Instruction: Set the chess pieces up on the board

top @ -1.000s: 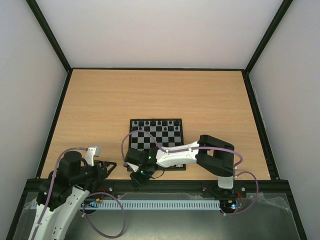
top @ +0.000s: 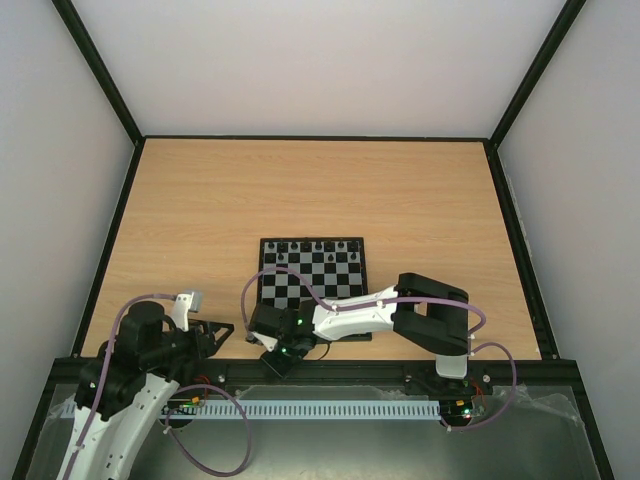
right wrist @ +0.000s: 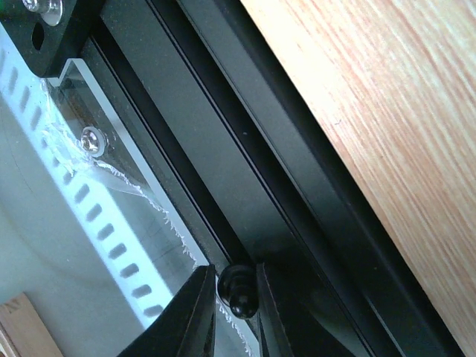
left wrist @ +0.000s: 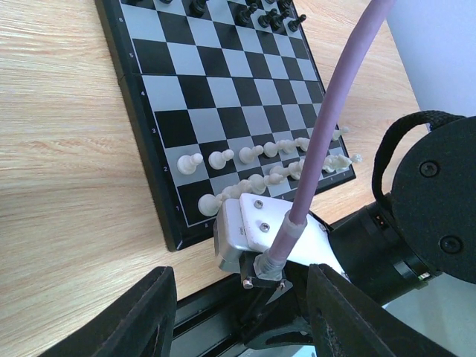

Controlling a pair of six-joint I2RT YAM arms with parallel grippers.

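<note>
The chessboard (top: 311,260) holds black pieces along its far rows and, in the left wrist view, white pieces (left wrist: 188,163) along its near rows. My left gripper (top: 222,330) hangs open left of the board, nothing between its fingers. My right gripper (top: 275,360) is low over the black frame at the table's front edge. In the right wrist view a black chess piece (right wrist: 238,290) sits between or just beyond its fingertips, over the rail; whether they grip it is unclear.
The wooden table (top: 200,190) is clear behind and beside the board. The black front rail (right wrist: 260,149) borders a clear plastic strip and a lower grey surface. The right arm covers the board's near part in the top view.
My right gripper has shifted slightly toward the table's front edge. The left arm has not visibly moved.
</note>
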